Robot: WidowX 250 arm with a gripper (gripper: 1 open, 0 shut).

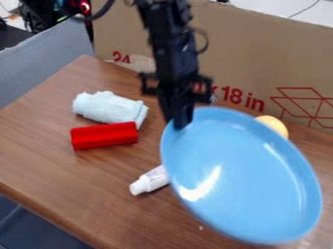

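A black robot arm reaches down from the top, its gripper [178, 112] at the upper left rim of a large light blue oval plate [247, 185]. The gripper is blurred and looks shut at that rim; whether the rim is between its fingers I cannot tell. The plate looks tilted, covering much of a yellow egg-shaped object [272, 125] behind it. A white tube [148, 182] lies partly under or behind the plate's left side.
A red rectangular block [103, 136] and a white rolled cloth [109, 108] lie left of the gripper. A cardboard box [260, 68] stands along the back. The wooden table [53, 175] is clear at the front left.
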